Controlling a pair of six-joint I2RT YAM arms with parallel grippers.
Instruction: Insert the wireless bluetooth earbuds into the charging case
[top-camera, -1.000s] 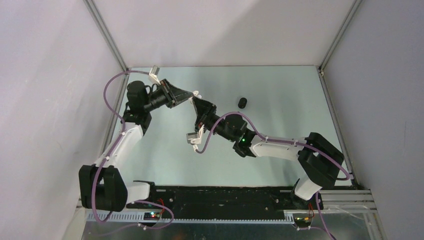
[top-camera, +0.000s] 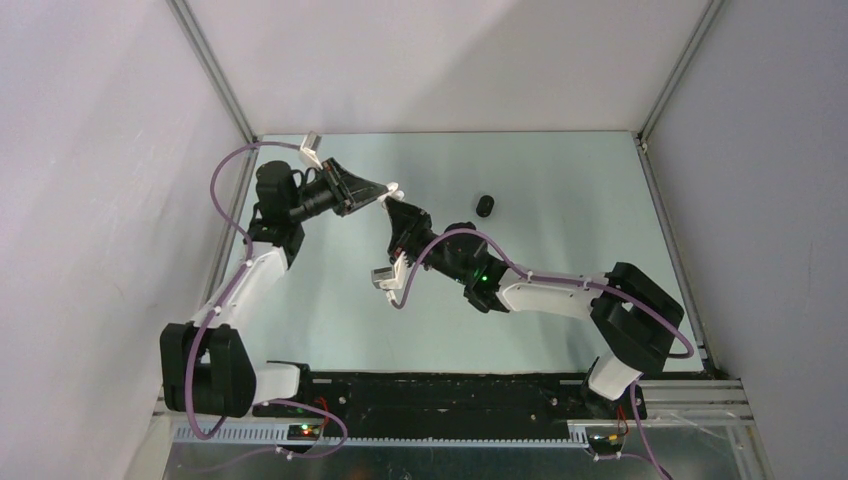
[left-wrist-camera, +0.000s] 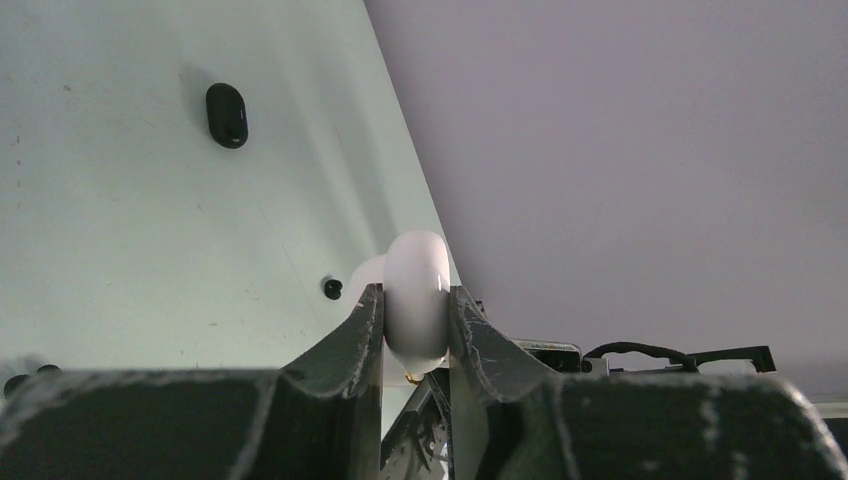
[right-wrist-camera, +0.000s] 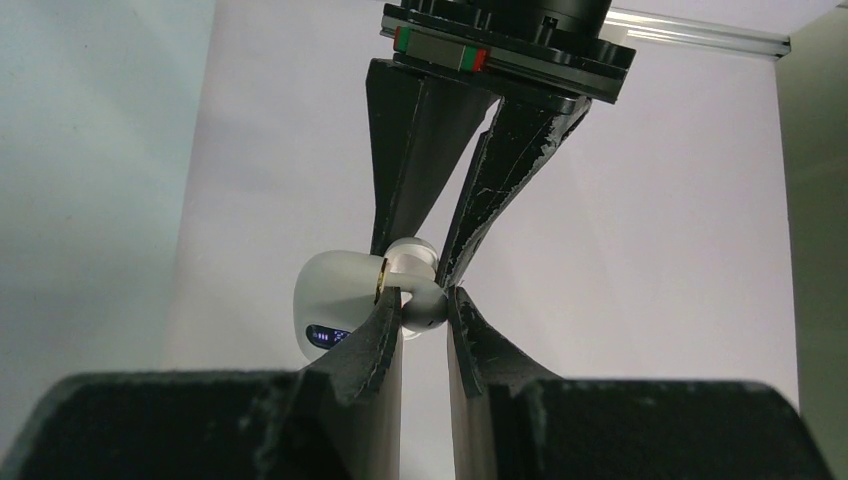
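Both grippers meet in mid-air above the table at upper centre of the top view, around small white pieces (top-camera: 393, 188). My left gripper is shut on a white glossy piece (left-wrist-camera: 416, 270), with another white body partly behind it. In the right wrist view, my right gripper is shut on a small white rounded earbud (right-wrist-camera: 428, 308), which lies against the white charging case (right-wrist-camera: 335, 295) with its lit display. The other gripper's fingers come from above onto the white pieces. Whether the earbud is seated in the case I cannot tell.
A black oval object (top-camera: 485, 206) lies on the pale table (top-camera: 560, 180) right of the grippers. Small dark items also show on the table in the left wrist view. White walls enclose the table, and its right half is largely clear.
Both arms have shifted very slightly in the top view, the meeting point of the grippers staying nearly in place. Nothing else visibly changes.
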